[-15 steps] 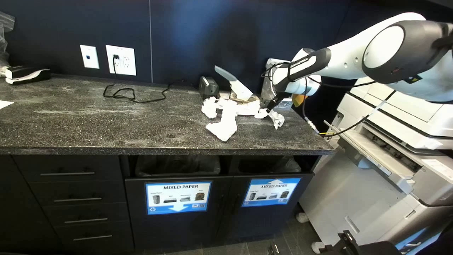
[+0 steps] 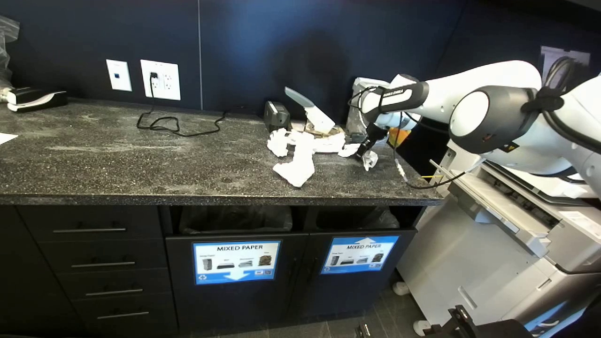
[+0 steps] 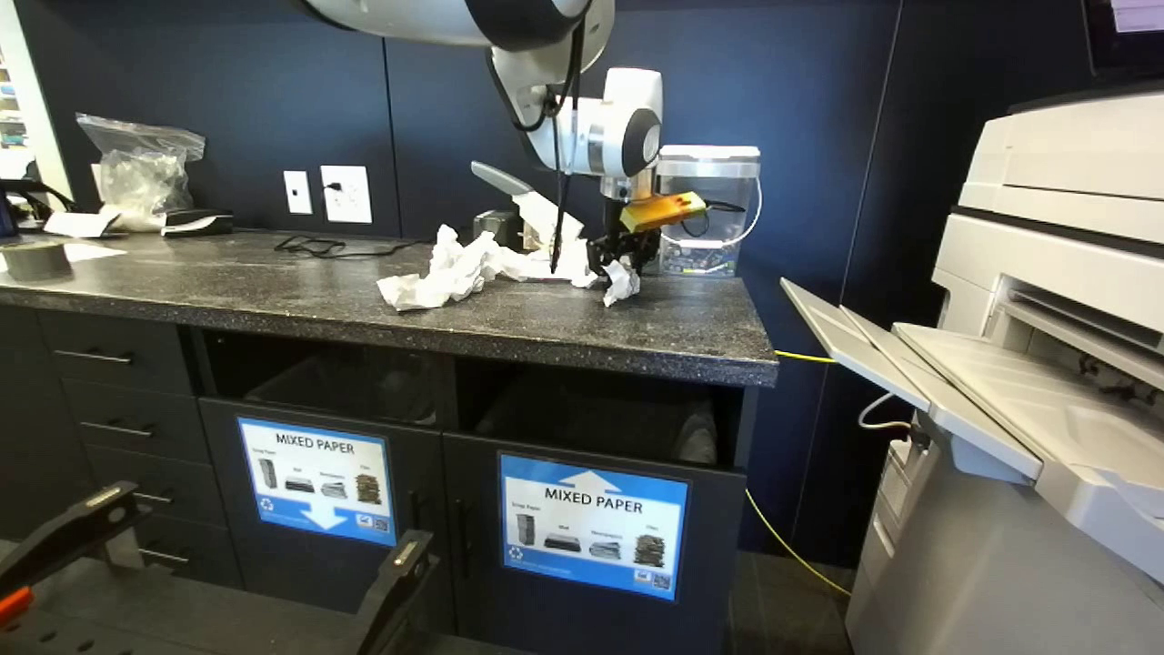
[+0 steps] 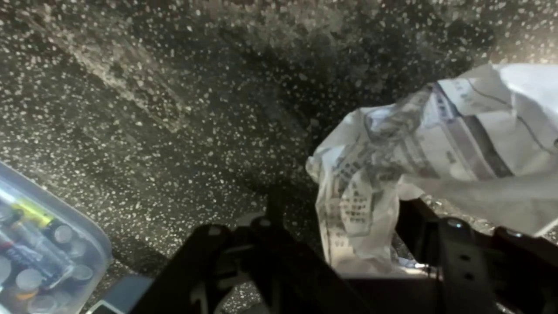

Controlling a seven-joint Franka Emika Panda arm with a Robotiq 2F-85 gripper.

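Observation:
A crumpled piece of printed white paper (image 4: 361, 204) lies on the dark speckled counter. My gripper reaches down around part of it, its black fingers (image 4: 413, 214) standing apart. One finger touches or nearly touches the paper; dark counter shows between the other finger and the paper. In exterior view 1 my gripper (image 2: 361, 154) is low at the right end of the counter, over the small paper ball (image 2: 370, 160). Exterior view 2 shows the paper ball (image 3: 622, 283) poking out below the black fingers.
More crumpled white paper (image 2: 298, 163) spreads to the left. Behind it stand a white-and-grey object (image 2: 319, 119) and a dark box (image 2: 276, 116). A clear bin (image 3: 711, 207) stands close behind the gripper. Counter room is free at left; the right edge is near.
My gripper has moved slightly right and lower, over the small paper ball. The forearm has dropped and shifted. The larger crumpled paper has not moved.

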